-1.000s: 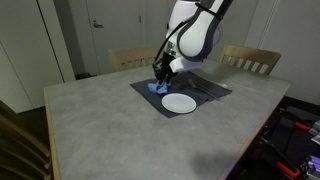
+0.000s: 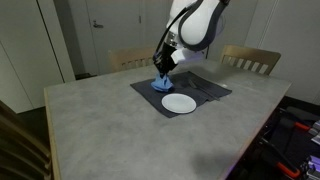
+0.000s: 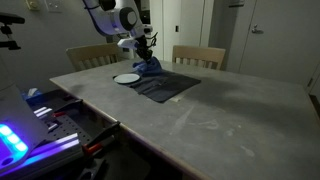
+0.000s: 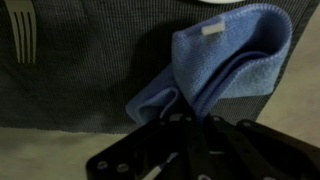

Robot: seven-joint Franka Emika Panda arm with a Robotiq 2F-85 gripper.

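Note:
A blue cloth [image 4: 225, 60] fills the right of the wrist view, bunched and folded where it runs between the fingers of my gripper. In exterior view 1 the same cloth [image 2: 163, 83] rises in a peak over the dark placemat [image 2: 150, 97], part of it seemingly close to the mat, with my gripper [image 2: 161, 74] shut on its top. From exterior view 2 the blue cloth [image 3: 149, 67] shows beneath the white arm [image 3: 120, 22]. The fingertips themselves are hard to make out in the dark.
A white plate [image 2: 178, 103] rests at the mat's near edge. A fork [image 4: 24, 28] lies on the dark cloth. Wooden chairs [image 3: 200, 58] stand behind the table, whose near and left areas [image 2: 90, 120] are bare.
My gripper has risen slightly, and the blue cloth now stands taller, drawn up under it. Plate and placemat have stayed put.

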